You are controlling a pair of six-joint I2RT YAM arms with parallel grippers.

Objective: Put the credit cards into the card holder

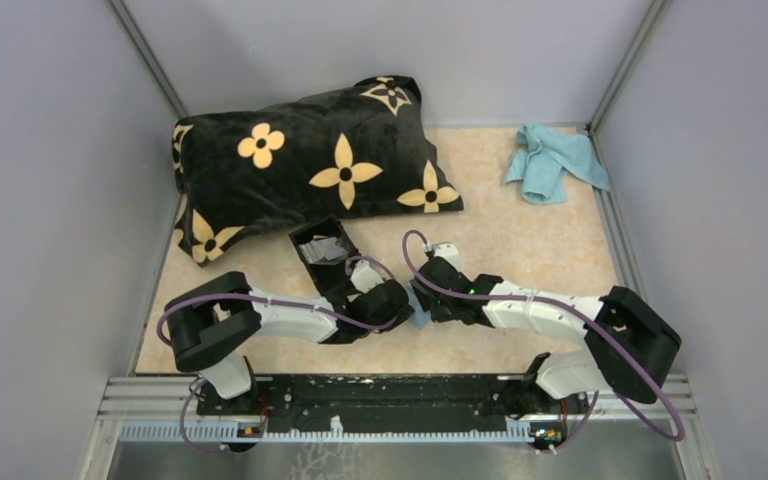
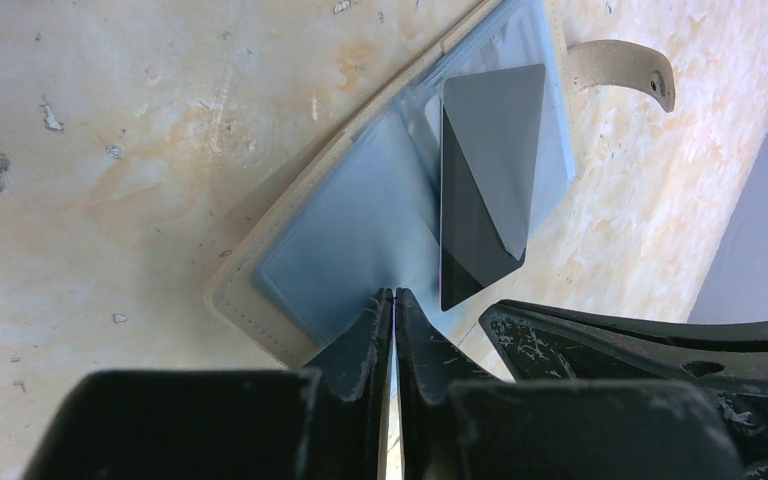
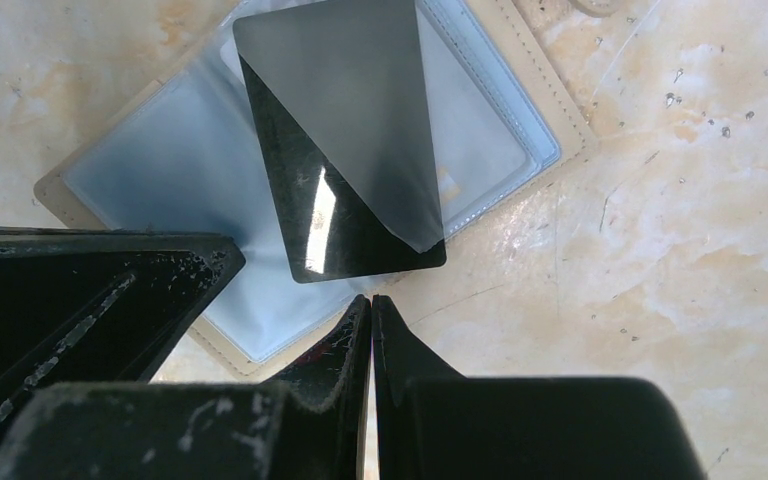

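The card holder (image 2: 350, 230) lies open on the table, with a beige stitched edge and bluish clear pockets. A black card (image 3: 290, 190) sits slantwise on it. One part of the card looks grey under a clear pocket flap, while a glossy black wedge is uncovered. My left gripper is shut at the holder's pocket sheet, which dimples at the fingertips, beside the card's near end. Just past the card's lower end, my right gripper is shut at the holder's edge, nothing visible between its fingers.
A black box (image 1: 305, 240) with several cards or packets (image 1: 322, 250) inside stands beyond the left arm. A large patterned pillow (image 1: 300, 160) fills the back left, and a blue cloth (image 1: 550, 165) lies at the back right. Both grippers are close together.
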